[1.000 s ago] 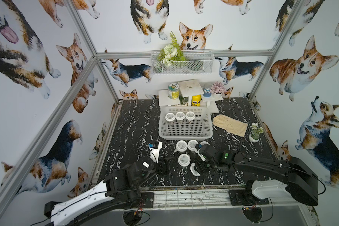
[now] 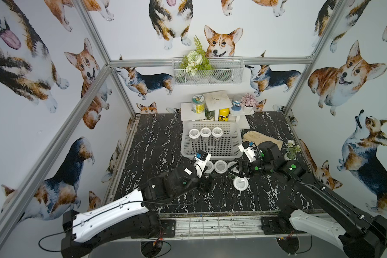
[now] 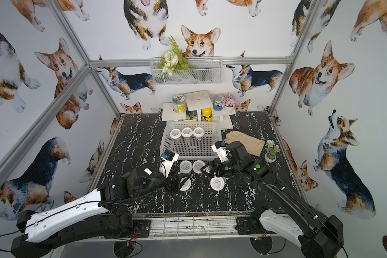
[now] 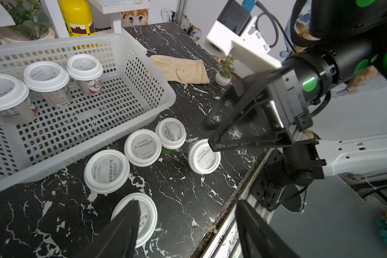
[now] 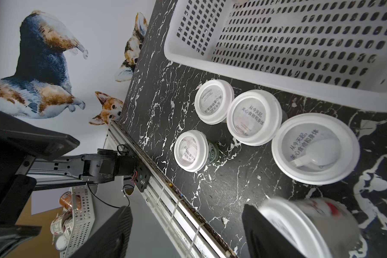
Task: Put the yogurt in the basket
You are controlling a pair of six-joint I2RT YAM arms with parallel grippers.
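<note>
Several yogurt cups with white lids stand in front of the basket (image 2: 185,148). Three more cups stand in the basket (image 4: 88,71), along its back left. Over the front left yogurt cup (image 3: 185,185) hangs my left gripper, open; one finger partly hides that cup's lid (image 4: 147,217). My right gripper is open with nothing between its fingers, above the table by the row of cups. Just outside its right finger is the front right yogurt cup (image 5: 318,228), blurred there; its lid (image 2: 240,183) faces up in the top left view.
A beige glove (image 3: 245,142) and a potted plant (image 3: 271,150) lie to the right. Behind the basket is a white stand (image 2: 217,101) with jars. Much of the basket floor (image 4: 86,116) is bare, and the table's left side is clear.
My right gripper has risen away from the tilted front right cup, which was between its fingers and now shows its lid face up, farther right. My left gripper has moved right, over the front left cup.
</note>
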